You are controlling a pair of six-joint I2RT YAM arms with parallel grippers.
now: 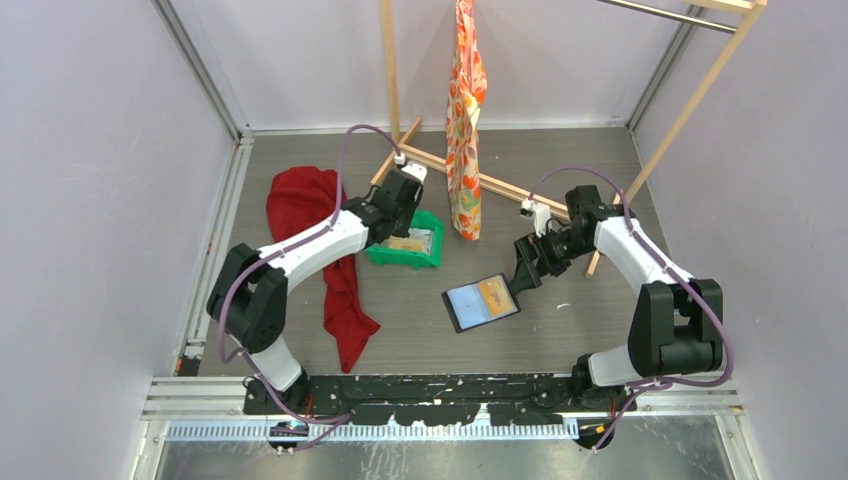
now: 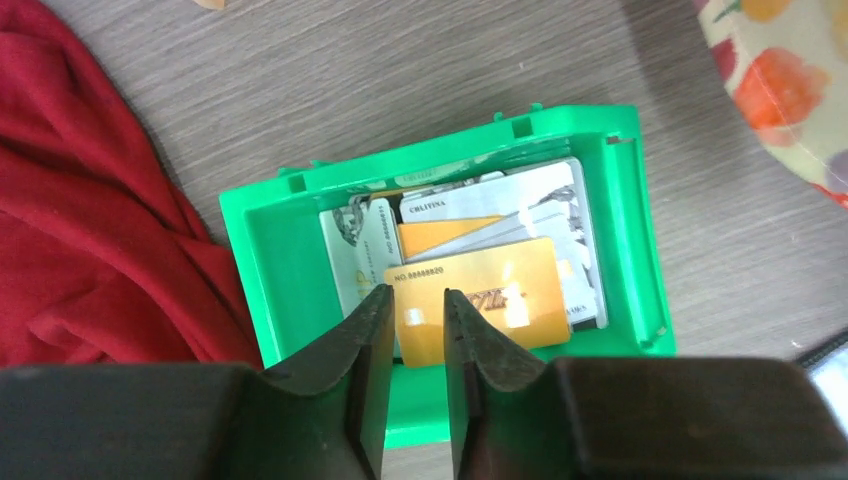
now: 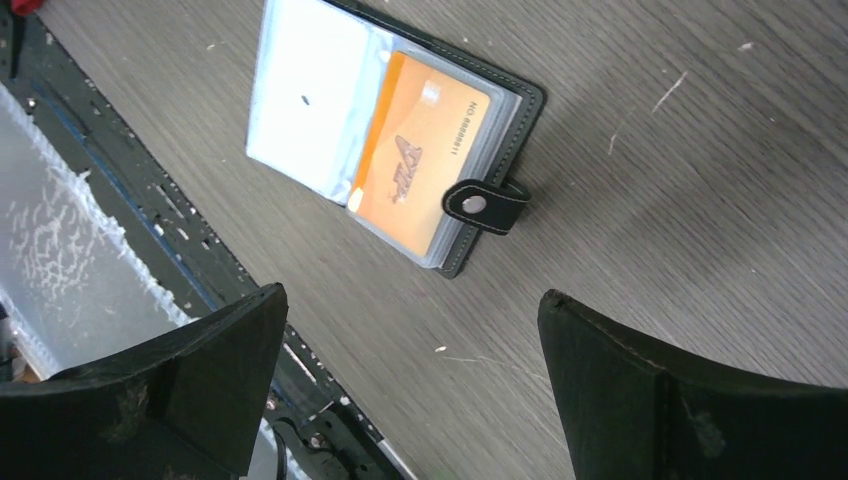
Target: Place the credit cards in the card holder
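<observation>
In the left wrist view a gold card [image 2: 510, 290] lies on top of a pile of white and gold cards [image 2: 490, 200] inside a green bin [image 2: 630, 240]. My left gripper is above the bin, its fingertips slightly apart across the view of the gold card's left part, with no card seen held between them. The black card holder [image 3: 525, 105] lies spread out on the floor, with an orange card [image 3: 425, 150] showing under a clear sleeve and a pale page beside it. My right gripper stands wide open and empty near the holder.
A red cloth [image 1: 345, 300] lies left of the bin. Behind, a floral cloth [image 1: 465, 130] hangs from a wooden rack [image 1: 510, 190], its lower end close to the bin's right side. Floor between bin and holder is clear.
</observation>
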